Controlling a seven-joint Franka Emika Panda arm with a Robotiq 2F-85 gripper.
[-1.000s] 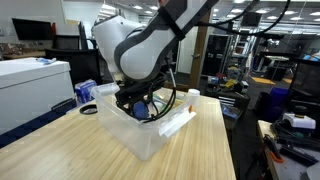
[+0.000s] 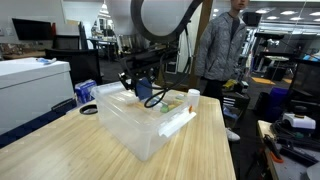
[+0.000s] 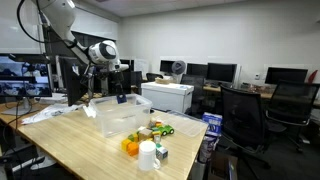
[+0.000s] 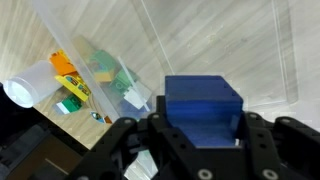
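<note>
A dark blue block-like object (image 4: 203,110) fills the lower middle of the wrist view, between the black fingers of my gripper, which is shut on it. In exterior view 1 the blue object (image 2: 144,89) hangs at the top of the clear plastic bin (image 2: 140,122). From the other side, the blue object (image 3: 121,98) shows just at the bin's rim, below my gripper (image 3: 121,91). Beneath it the bin floor (image 4: 215,45) looks bare in the wrist view.
Colourful toys and blocks (image 3: 131,147) lie on the table beside the bin, near a white mug (image 3: 148,156). A blue roll (image 2: 85,91) and a blue box (image 3: 211,130) stand around it. Open wood (image 2: 70,145) spreads left of the bin.
My gripper has risen with the blue object, from lower in the bin to about its rim, and shifted slightly to the right in exterior view 1.
</note>
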